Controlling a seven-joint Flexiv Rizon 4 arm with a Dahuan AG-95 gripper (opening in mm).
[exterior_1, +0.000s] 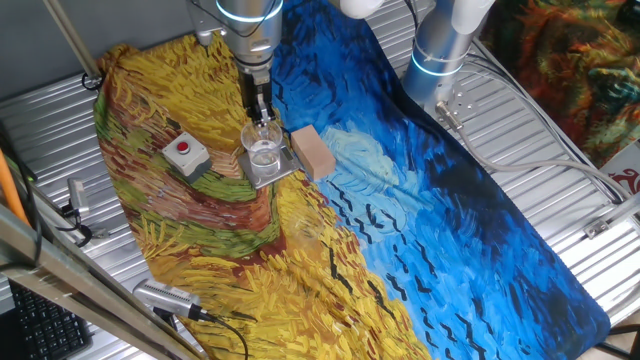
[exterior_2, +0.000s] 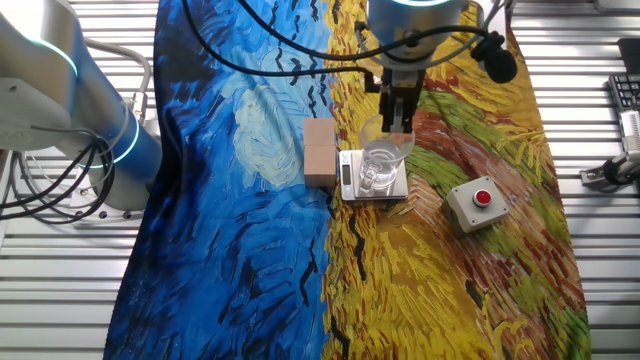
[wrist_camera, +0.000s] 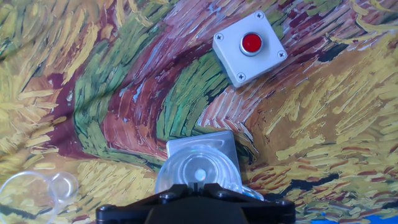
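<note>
In exterior view 1, a clear cup (exterior_1: 260, 134) is at my gripper (exterior_1: 265, 118), above a clear beaker (exterior_1: 265, 157). The beaker stands on a small silver scale (exterior_1: 284, 171). From the other side, the same clear cup (exterior_2: 373, 130) appears over the beaker (exterior_2: 378, 172) and the scale (exterior_2: 399, 186). The wrist view has my gripper with its fingertips close together at the near rim of the cup (wrist_camera: 198, 163); they look shut on that thin wall. Clear walls overlap, so any contents are hard to tell.
A pinkish block (exterior_1: 313, 152) lies right beside the scale. A grey box with a red button (exterior_1: 186, 154) sits to the other side. Another round clear outline (wrist_camera: 28, 193) shows at the wrist view's lower left. The painted cloth (exterior_1: 330, 290) is mostly free in front.
</note>
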